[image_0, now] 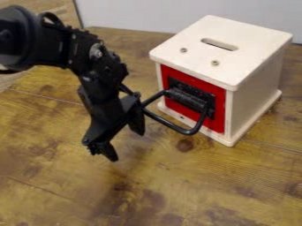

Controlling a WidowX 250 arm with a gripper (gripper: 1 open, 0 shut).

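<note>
My black gripper (pixel 120 136) hangs low over the wooden table, fingers open and pointing down, with nothing seen between them. It is left of a white box (pixel 222 53) with a slot and two small holes on top and a red front panel (pixel 217 91). A black bar handle (pixel 177 128) sticks out from that panel toward the gripper, its near end close beside the gripper's upper part; whether they touch I cannot tell.
The wooden table (pixel 165 194) is clear in front of the box and gripper. A tan board lies at the far left, and a pale wall stands at the back.
</note>
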